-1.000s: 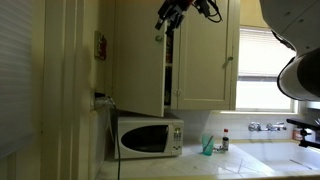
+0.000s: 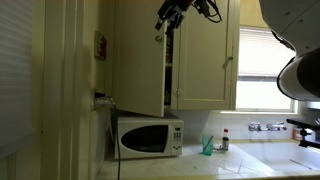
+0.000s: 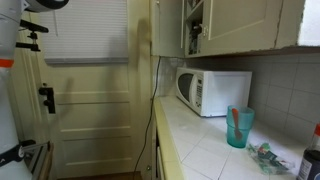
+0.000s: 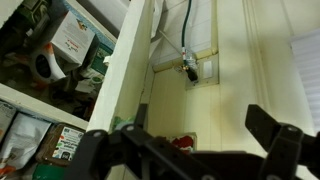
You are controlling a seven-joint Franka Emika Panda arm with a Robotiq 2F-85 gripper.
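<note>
The upper cabinet door [image 2: 139,60] stands ajar, with a dark gap along its right edge. My gripper [image 2: 168,22] is up high near the top of that gap, by the round knob. Its dark fingers [image 4: 99,150] are spread wide apart in the wrist view, with nothing between them. A pale upright edge [image 4: 128,75] runs slantwise through that view, left of centre. Packets and jars [image 4: 62,140] sit on the shelves to its left. Whether a finger touches the door cannot be made out.
Below the cabinet, a white microwave [image 2: 150,137] rests on the counter [image 3: 190,145]. A teal cup [image 3: 239,125], a plastic bag [image 3: 267,158] and a dark bottle [image 3: 310,163] stand to its right. The second cabinet door [image 2: 205,70] is shut.
</note>
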